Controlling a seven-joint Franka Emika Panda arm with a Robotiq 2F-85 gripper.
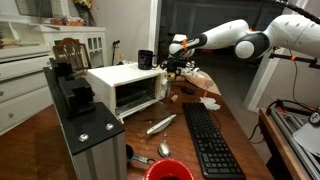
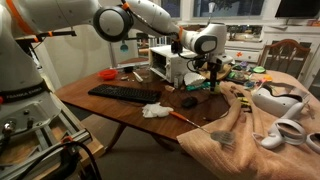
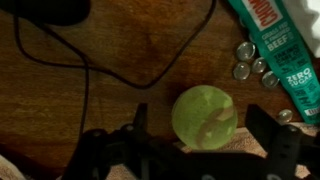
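Observation:
In the wrist view a round, pale green disc-like object, perhaps a lid or a ball, lies on the dark wooden table. My gripper is open over it, one dark finger to its left and the other to its right. Whether the fingers touch it cannot be told. Far along the table, in exterior view 2, my gripper points down beside the white toaster oven. The green object is too small to make out in the exterior views.
A green snack packet and several small shiny balls lie just right of the green object. A black cable and a dark mouse-like object are on the left. Tools lie on a peach cloth. The keyboard is well away.

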